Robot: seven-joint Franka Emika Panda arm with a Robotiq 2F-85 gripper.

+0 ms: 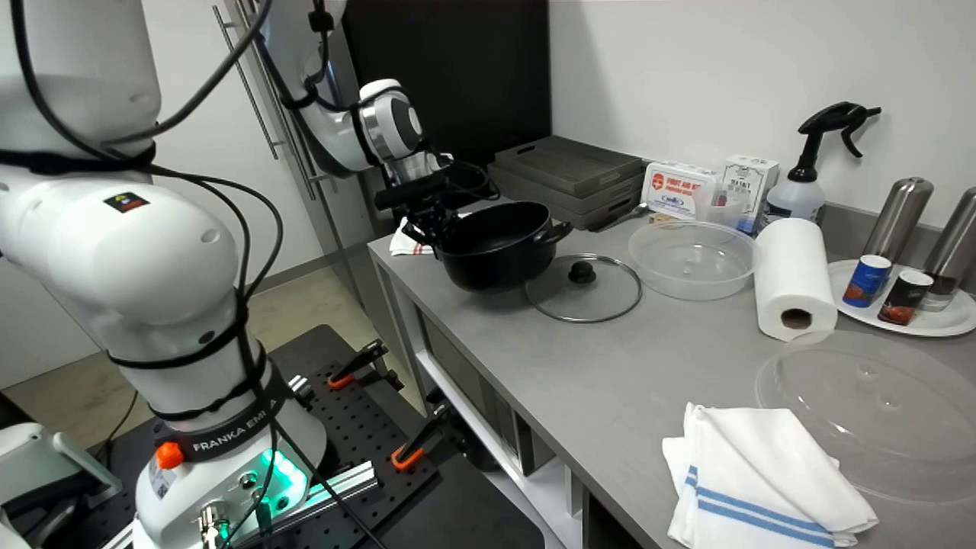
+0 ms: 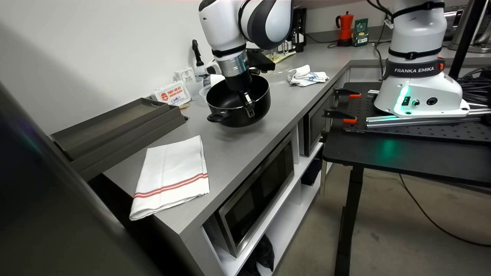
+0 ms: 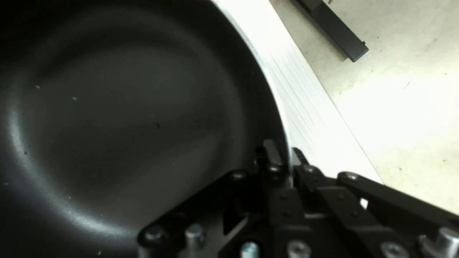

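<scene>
In the wrist view my gripper is shut on the rim of a black pot, one finger inside the wall and the other outside. The empty pot hangs a little above the counter, with a shadow beneath it in exterior view 2. Exterior view 1 shows the pot partly in front of a glass lid that lies on the counter. A white towel with red stripes lies flat near the counter's end; the pot is beside it, not over it.
Stacked grey trays stand along the wall side. Farther along are a clear bowl, a paper roll, a spray bottle and a blue-striped towel. The counter's front edge is close to the pot.
</scene>
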